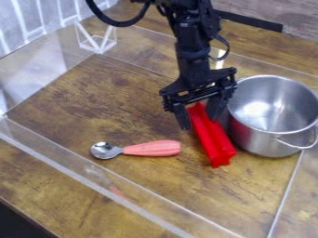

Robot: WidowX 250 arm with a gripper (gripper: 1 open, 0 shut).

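My black gripper (199, 105) is open, lowered over the upper end of a red elongated block (215, 146) that lies on the wooden table just left of a steel pot (263, 107). The fingers straddle or nearly touch the block; their exact contact is hard to tell. A spoon with a pink handle (154, 149) lies to the left of the block, its metal head pointing left.
Clear panels (74, 169) edge the work area along the near left and right. The left half of the table (81, 102) has the spoon on it. The pot stands close beside my gripper on the right.
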